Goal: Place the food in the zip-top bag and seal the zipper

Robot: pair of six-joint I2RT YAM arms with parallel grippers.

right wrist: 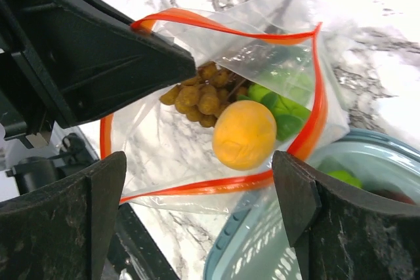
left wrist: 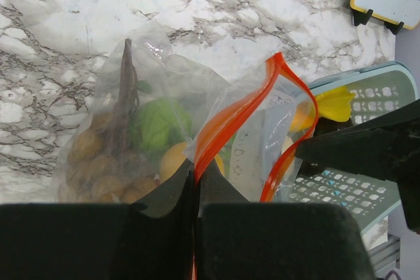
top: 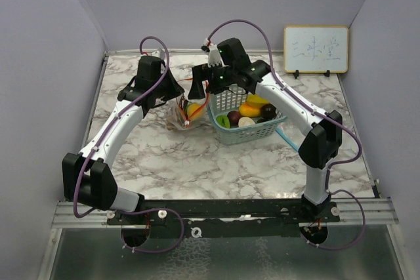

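Observation:
A clear zip top bag (top: 177,122) with an orange zipper strip (left wrist: 239,104) stands with its mouth spread. My left gripper is shut on that strip at one side of the mouth. Inside the bag lie an orange fruit (right wrist: 244,134), a green item (right wrist: 283,111) and a bunch of small brown fruits (right wrist: 200,96). My right gripper hangs over the mouth, fingers (right wrist: 72,208) wide apart. Nothing is held between them, and the orange fruit rests beyond the tips. One right finger (left wrist: 357,145) appears beside the strip in the left wrist view.
Right beside the bag is a blue-green basket (top: 244,136) with more food, including a yellow item (top: 257,100), a dark round one (top: 268,111) and a white one (top: 245,122). A whiteboard (top: 316,49) stands at the back right. The front of the table is clear.

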